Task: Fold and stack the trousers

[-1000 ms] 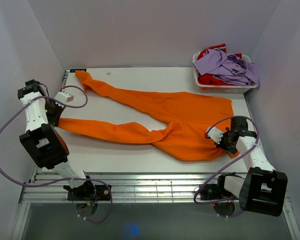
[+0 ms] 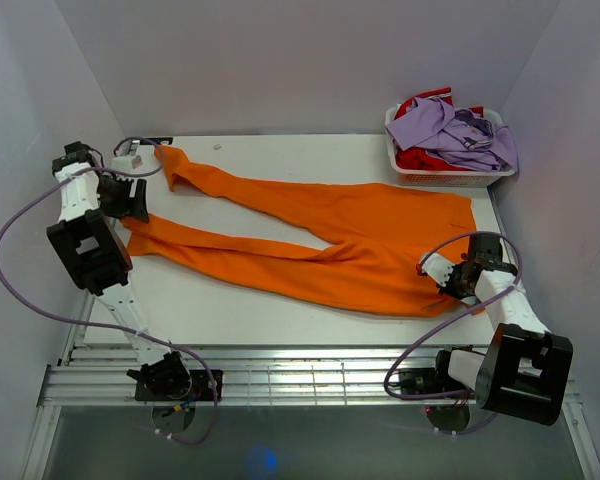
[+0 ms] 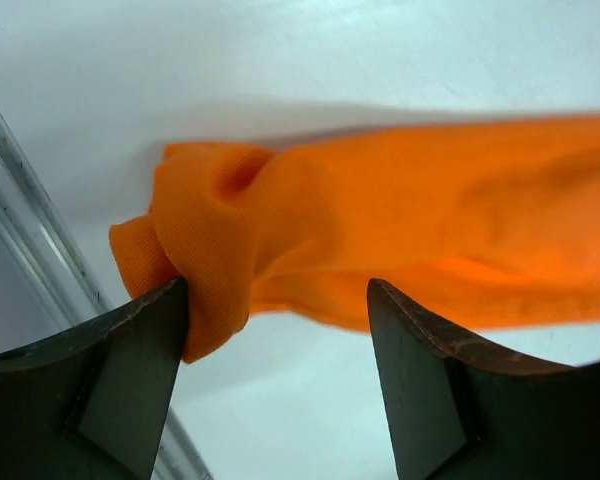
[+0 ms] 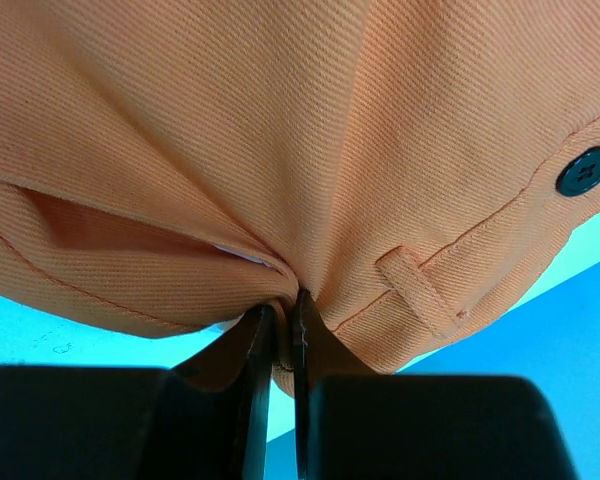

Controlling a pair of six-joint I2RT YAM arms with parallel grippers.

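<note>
Orange trousers lie spread across the white table, waist at the right, two legs reaching left, the upper one bent at its tip. My left gripper is open above the lower leg's end; in the left wrist view its fingers frame a crumpled orange hem, apart from the right one. My right gripper is shut on the waistband near the right edge; the right wrist view shows gathered fabric between its fingertips, beside a buttoned fly.
A white basket with purple and red garments stands at the back right. Bare table shows along the front left and between the legs. Walls close in on both sides and behind.
The lower leg has straightened and spread toward the front. My left gripper has moved along the left edge, now open at that leg's end. The right one shifted slightly right with the waistband.
</note>
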